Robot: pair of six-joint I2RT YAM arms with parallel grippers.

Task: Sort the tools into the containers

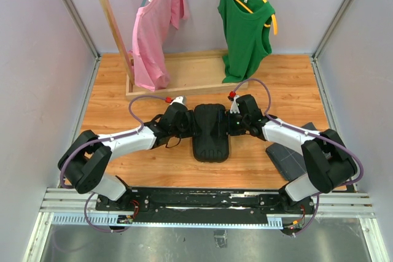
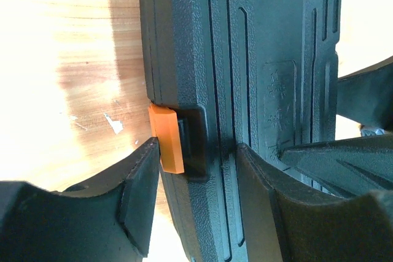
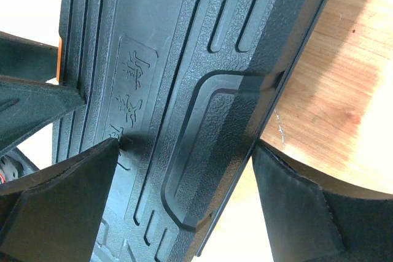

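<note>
A black plastic tool case (image 1: 210,142) lies at the middle of the wooden floor. My left gripper is at the case's left edge, its fingers either side of an orange latch (image 2: 165,136); whether they grip it I cannot tell. My right gripper has its fingers across the case's right edge, over the lid; how tightly they close is unclear. In each wrist view the other gripper's dark fingers show beyond the case.
A wooden rack (image 1: 178,90) with a pink shirt (image 1: 150,41) and a green top (image 1: 242,47) stands at the back. A dark flat panel (image 1: 285,161) lies at the right. The front left floor is clear.
</note>
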